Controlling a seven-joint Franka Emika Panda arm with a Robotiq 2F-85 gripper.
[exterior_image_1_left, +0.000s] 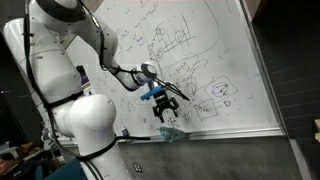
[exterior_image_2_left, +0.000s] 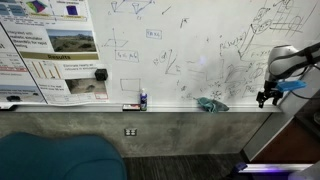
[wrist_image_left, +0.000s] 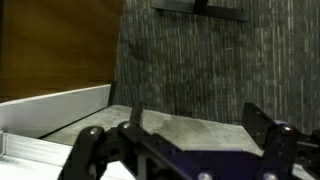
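My gripper hangs in front of the whiteboard, pointing down with its fingers open. In the wrist view nothing lies between the black fingers. A crumpled teal cloth rests on the whiteboard's ledge, below the gripper in exterior view 1. From exterior view 2, the same cloth is well to the left of the gripper. The wrist view does not show the cloth.
A spray bottle and an eraser stand farther left along the ledge. Posters cover the board's left end. A dark teal chair is at lower left. Dark carpet lies below the gripper.
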